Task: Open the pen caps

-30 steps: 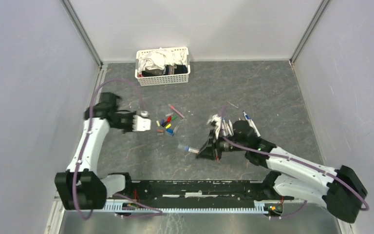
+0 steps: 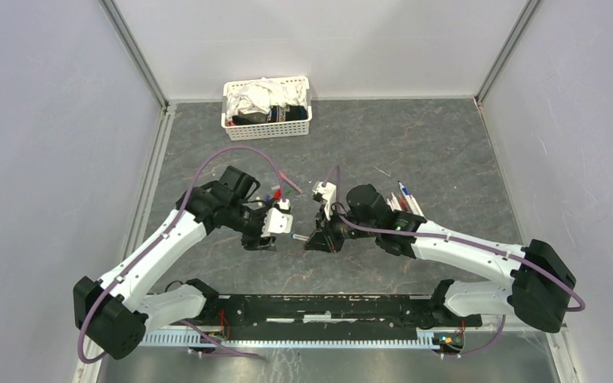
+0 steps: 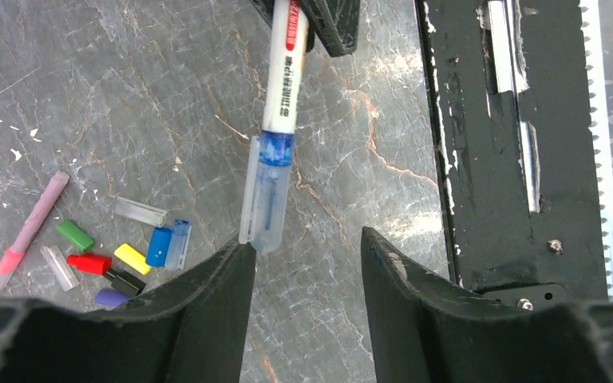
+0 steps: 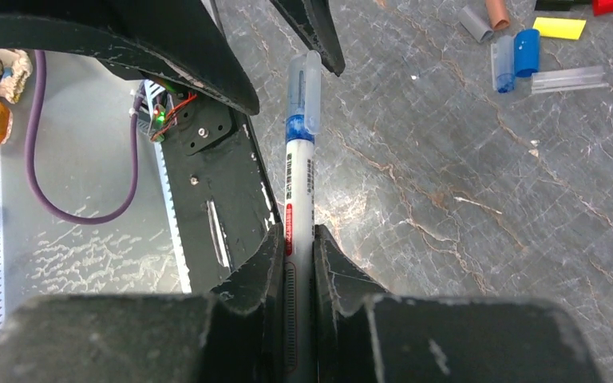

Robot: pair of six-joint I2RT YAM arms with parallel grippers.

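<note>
A white marker (image 4: 299, 179) with a clear blue-banded cap (image 3: 268, 191) is held in the air by my right gripper, shut around its barrel with the capped end sticking out. Facing that end, my left gripper stands open. In the right wrist view its two dark fingers (image 4: 313, 32) lie on either side of the cap, which appears free of them. From above, the left gripper (image 2: 275, 239) and the right gripper (image 2: 323, 239) face each other closely, the marker's end between them.
Loose caps, such as a red cap (image 3: 90, 263) and a blue cap (image 3: 158, 246), lie on the floor with a pink marker (image 3: 30, 227). Several markers (image 2: 405, 201) lie beyond the right arm. A white basket (image 2: 267, 133) of cloths stands at the back.
My left gripper has swung right and forward to the marker's capped end. The right gripper has moved left with the marker.
</note>
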